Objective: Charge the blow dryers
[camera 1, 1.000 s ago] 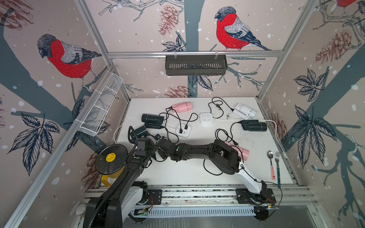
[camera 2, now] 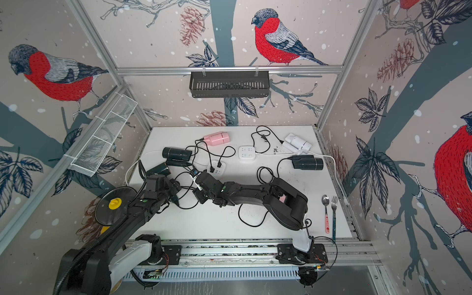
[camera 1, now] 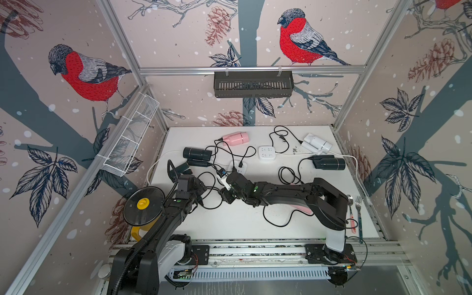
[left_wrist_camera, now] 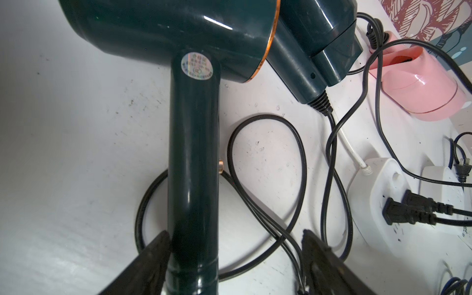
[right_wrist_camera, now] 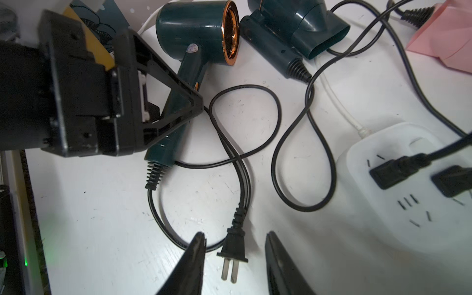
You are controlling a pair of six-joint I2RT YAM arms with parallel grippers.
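Observation:
A dark green blow dryer [left_wrist_camera: 193, 137] lies at the left, my left gripper open around the lower end of its handle. Its black plug [right_wrist_camera: 233, 243] lies on the table between the open fingers of my right gripper. A white power strip [right_wrist_camera: 403, 206] sits to the right with two black plugs in it. A second dark green dryer [right_wrist_camera: 268, 41] lies behind the first, and a pink dryer [camera 2: 216, 138] lies at the back. A second white strip [camera 1: 267, 152] stands further back right.
A white dryer [camera 1: 317, 143] and another dark green one [camera 1: 328, 163] lie at the right. A lidded pot [camera 1: 144, 206] is at the left edge, a spoon [camera 2: 325, 213] and fork [camera 2: 334, 218] at the right. Loose cables cross the middle; the front is fairly clear.
My right arm has moved right compared with a second ago, its gripper now in front of the nearer power strip. The left arm has barely moved.

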